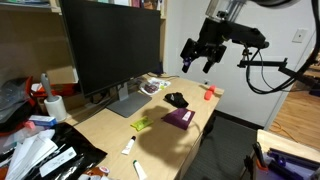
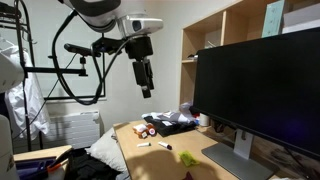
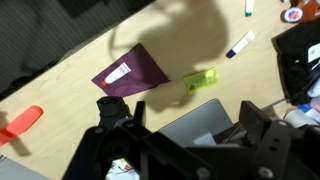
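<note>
My gripper (image 1: 198, 65) hangs high over the table's far right part, open and with nothing between its fingers. In the wrist view a purple cloth (image 3: 148, 66) lies flat on the wooden table, a small white item (image 3: 117, 73) on top of it. A yellow-green item (image 3: 200, 80) lies beyond the fingertips, apart from them. Dark crumpled cloth (image 3: 112, 108) sits beside the purple one. A white marker with a dark end (image 3: 240, 43) lies farther off. Near the table's far edge is a red object (image 1: 209, 94).
A large black monitor (image 1: 115, 45) stands along the back on a grey base (image 1: 128, 103). Dark bags and papers (image 1: 45, 155) crowd the near left end. Bare wood (image 1: 160, 150) shows around the small items.
</note>
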